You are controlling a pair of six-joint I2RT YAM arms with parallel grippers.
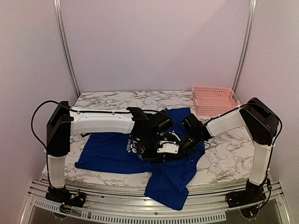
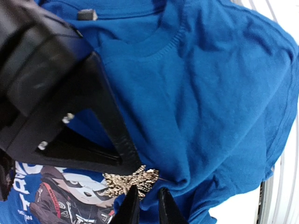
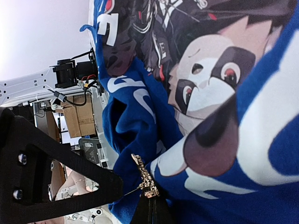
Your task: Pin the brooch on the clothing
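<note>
The blue printed shirt lies spread under both arms. In the left wrist view a glittery brooch sits against a fold of blue cloth, its thin pin pointing into the fold; my left gripper is at that fold, but whether it is open or shut is hard to judge. In the right wrist view the brooch is at the tips of my right gripper, which is shut, with the pin reaching sideways beside the cloth. Whether the pin passes through the fabric I cannot tell.
A pink basket stands at the back right of the marble table. Both arms meet closely over the shirt's middle. Bare table is free at the back and front right.
</note>
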